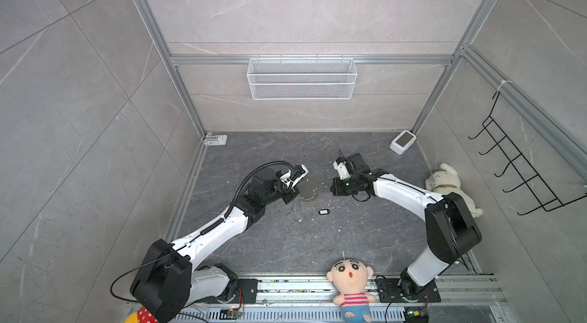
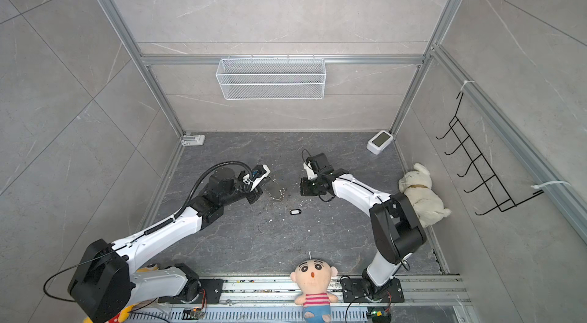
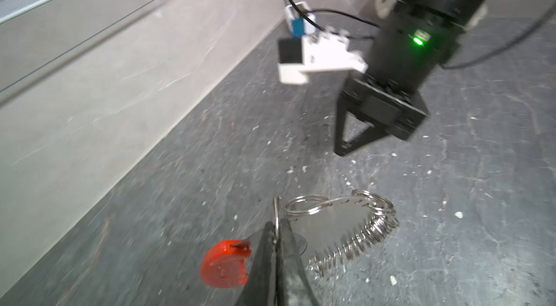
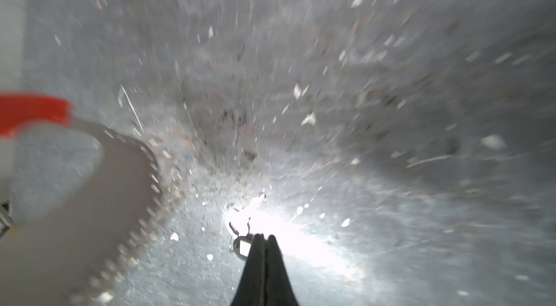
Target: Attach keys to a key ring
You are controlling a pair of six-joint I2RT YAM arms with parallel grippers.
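Note:
My left gripper is shut on a thin metal piece, with a string of steel rings (image 3: 376,225), a grey plate-like piece and a red tab (image 3: 223,265) hanging about its fingertips. My right gripper is shut with nothing seen between its fingers, held apart to the right of the left one. A small dark fob with a white face (image 1: 324,211) lies on the floor between and below them; in the right wrist view it (image 4: 244,247) shows beyond the fingertips. The hanging pieces are blurred in that view.
A white device (image 1: 403,142) stands at the back right, a white plush toy (image 1: 452,191) by the right wall, a doll (image 1: 349,286) at the front edge. A wire basket (image 1: 300,78) hangs at the back; hooks (image 1: 513,157) hang on the right. The middle floor is mostly clear.

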